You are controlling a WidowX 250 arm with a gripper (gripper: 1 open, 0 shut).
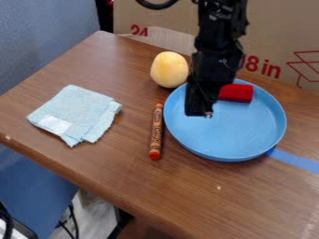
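Observation:
My black gripper [202, 103] hangs over the left part of a blue plate [243, 140], its fingers low near the plate's surface; I cannot tell whether it is open or shut. A red block [238, 91] lies on the plate's back right, partly behind the gripper. A yellow rounded object [170, 69] stands behind the plate to the left. An orange-red stick [157, 132] lies along the plate's left side on the table.
A folded light-blue cloth [75, 114] lies on the left of the wooden table [112, 168]. A cardboard box [281, 37] stands at the back. Blue tape [297, 161] runs to the right. The front table is clear.

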